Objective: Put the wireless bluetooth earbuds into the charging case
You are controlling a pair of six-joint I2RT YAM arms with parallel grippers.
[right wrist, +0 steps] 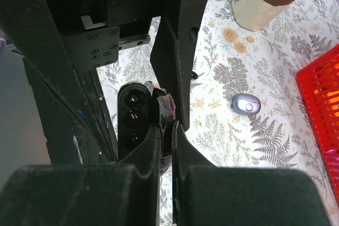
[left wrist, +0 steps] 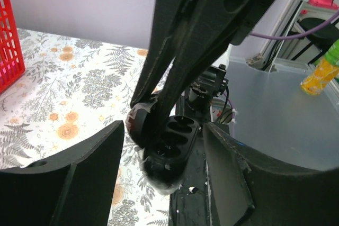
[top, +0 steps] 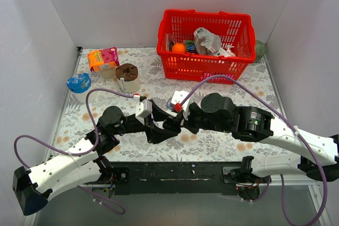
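Observation:
The black charging case point(right wrist: 133, 120) is held between the grippers, its lid point(right wrist: 163, 107) raised. Shut on the lid side is my right gripper. My left gripper is open, one finger on each side of the case; in the left wrist view small gaps seem to show beside it. Dark round wells point(left wrist: 181, 127) show in the case body, and I cannot tell whether earbuds sit in them. In the top view the case point(top: 172, 124) is a small dark shape above the table's front middle. I make out no loose earbud.
A small silver-blue rounded object point(right wrist: 246, 104) lies on the floral cloth. At the back stands a red basket point(top: 206, 67) of mixed goods. Toward the left are a snack packet point(top: 103, 59), a brown-topped roll point(top: 127, 78) and a blue-topped tub point(top: 79, 86).

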